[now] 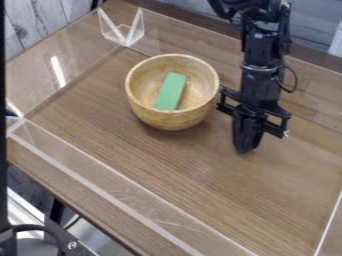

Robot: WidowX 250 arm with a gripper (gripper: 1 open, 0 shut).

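Observation:
My gripper (246, 138) hangs low over the wooden table (160, 190) at the right of the middle, its tips shut, with nothing visible between them. Left of it sits a tan round bowl (199, 117) holding a green block (170, 91).
A small clear plastic V-shaped piece (122, 30) stands at the back left. A black object (34, 242) is at the lower left corner. The front and right of the table are clear.

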